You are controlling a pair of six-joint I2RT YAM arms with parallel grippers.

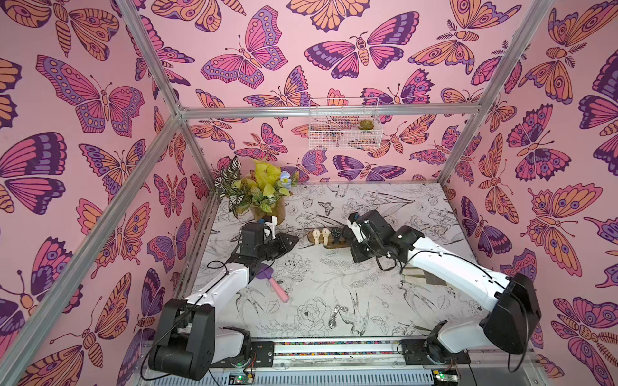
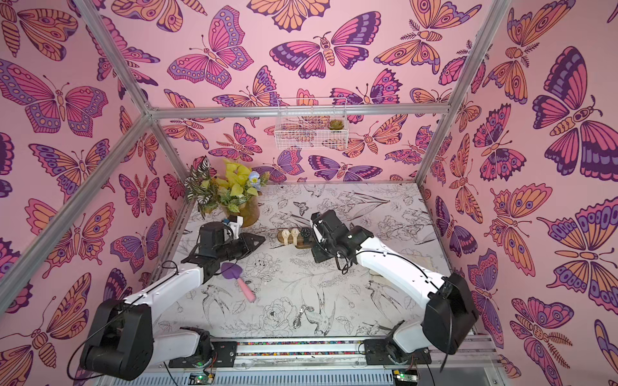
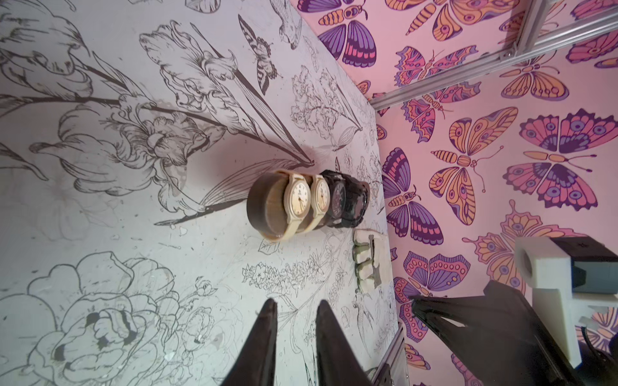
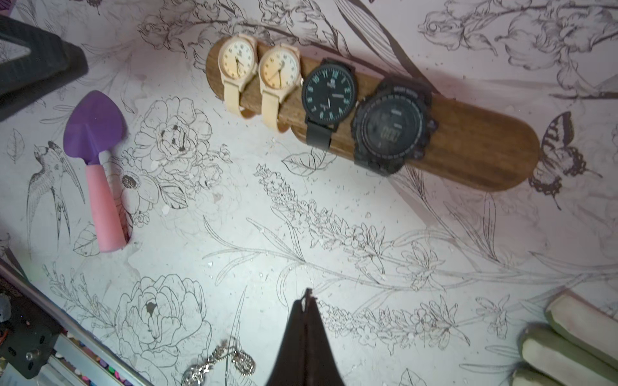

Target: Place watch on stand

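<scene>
The wooden stand holds two cream watches, a black watch and a large black digital watch, with bare wood at its right end. A silver watch lies on the table near the front. My left gripper, part open and empty, is left of the stand, facing it. My right gripper is shut above the table, in front of the stand, with nothing visible between its fingertips.
A purple trowel with a pink handle lies front left. A flower pot stands at the back left. A pale gardening glove lies at the right. The middle front of the table is mostly clear.
</scene>
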